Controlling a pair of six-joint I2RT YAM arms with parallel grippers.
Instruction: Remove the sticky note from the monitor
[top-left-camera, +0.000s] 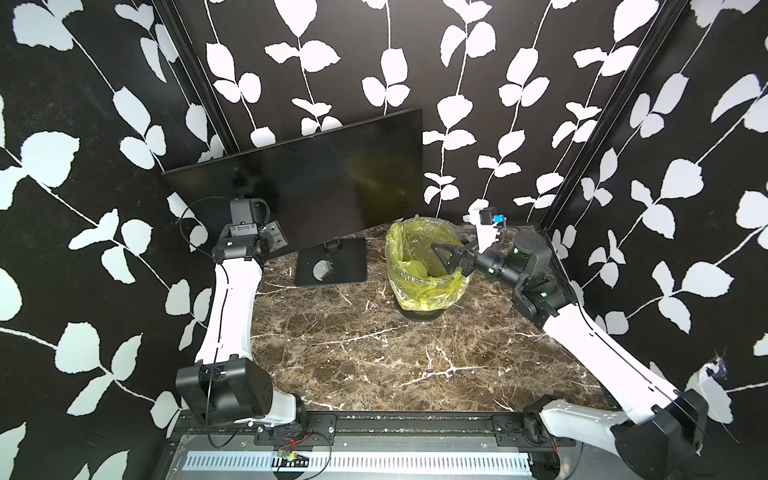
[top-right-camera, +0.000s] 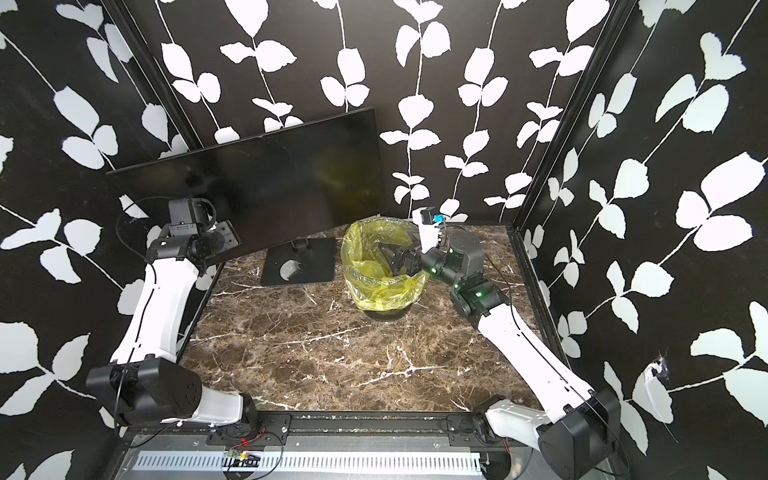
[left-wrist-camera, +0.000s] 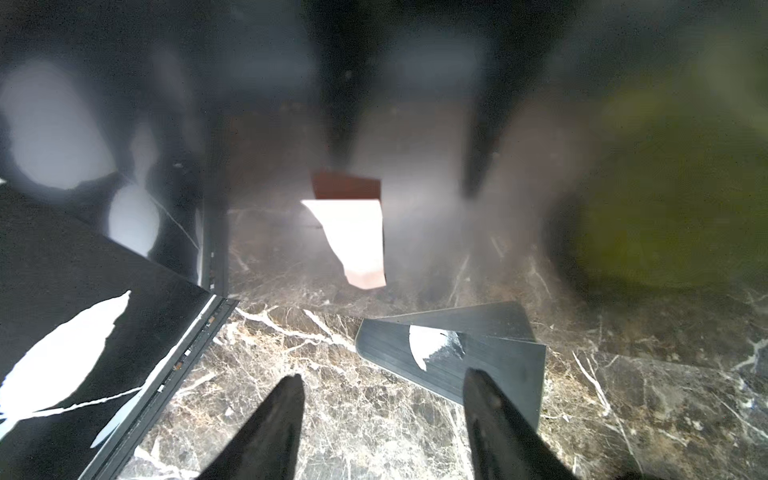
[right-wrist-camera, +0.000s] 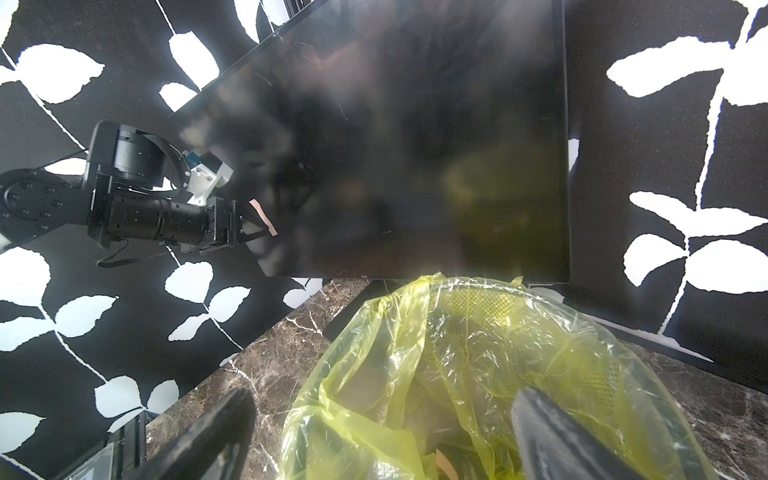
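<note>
A pale pinkish sticky note (left-wrist-camera: 357, 244) clings to the dark screen of the monitor (right-wrist-camera: 400, 160), its lower part curling away, with a reddish reflection above it. In the left wrist view, my left gripper has its fingers apart with nothing between them, below the note in the picture. From the right wrist view, the left fingertips appear close to the note (right-wrist-camera: 262, 217); whether they touch it, I cannot tell. My right gripper stands open above the yellow-lined bin (right-wrist-camera: 352, 384), nothing between its fingers. Neither top view shows the note clearly.
The monitor's flat black base (top-left-camera: 352, 268) rests on the brown marbled table (top-left-camera: 352, 352), left of the bin. A small pinkish piece (right-wrist-camera: 445, 464) shows inside the bin. Clear tabletop lies in front; patterned walls enclose the sides.
</note>
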